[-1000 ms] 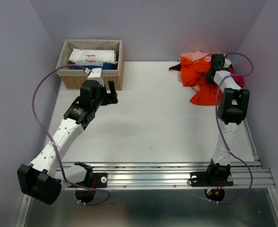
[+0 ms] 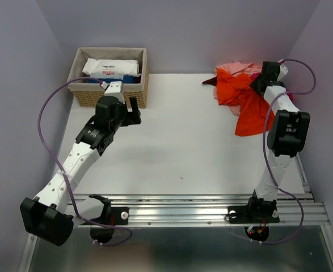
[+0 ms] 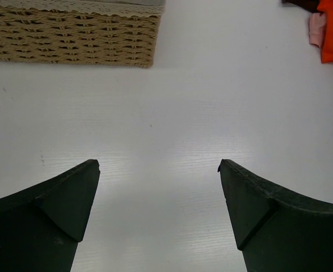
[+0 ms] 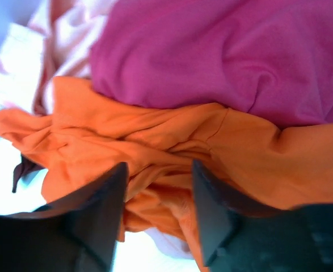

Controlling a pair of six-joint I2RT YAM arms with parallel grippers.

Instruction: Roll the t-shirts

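A pile of shirts lies at the back right of the table: an orange shirt (image 2: 240,93) on top, with pink cloth (image 2: 237,66) and magenta cloth (image 4: 211,51) beside it and a dark piece (image 2: 209,80) at its left. My right gripper is over this pile, fingers apart above the orange cloth; whether it touches the cloth I cannot tell. My left gripper stands open over bare table, near the front of the basket, nothing between its fingers.
A wicker basket (image 2: 85,96) holding white and blue items stands at the back left. The middle and front of the table (image 2: 177,147) are clear. Walls border the back and sides.
My right arm has shifted rightward at the pile. The orange shirt's lower part spreads further toward the front and right. The left arm is unchanged.
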